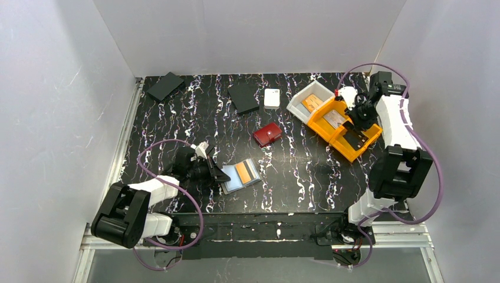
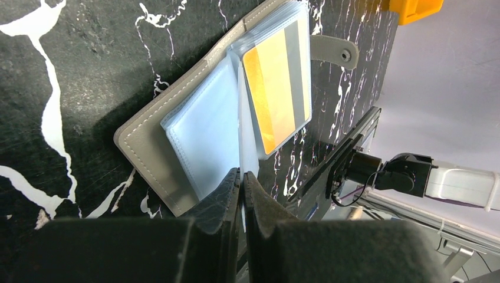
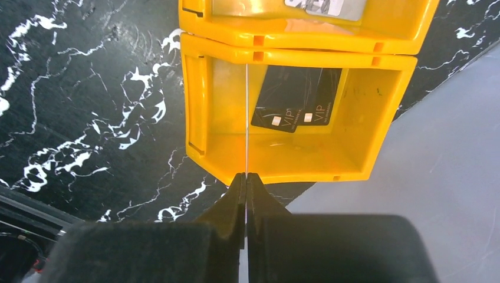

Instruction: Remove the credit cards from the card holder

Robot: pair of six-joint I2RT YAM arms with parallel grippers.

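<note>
The open grey card holder (image 2: 147,141) lies on the marble table at front centre, its blue sleeves spread, with an orange-striped card (image 2: 277,88) in one. My left gripper is shut on an upright translucent sleeve. My right gripper is over the front orange bin (image 3: 377,118), shut on a thin card seen edge-on. Two black VIP cards (image 3: 295,100) lie in that bin.
A red wallet (image 1: 267,134), a white card stack (image 1: 272,98) and two black boxes (image 1: 243,98) lie toward the back. A white bin (image 1: 299,109) adjoins the orange ones. The table's front right is clear.
</note>
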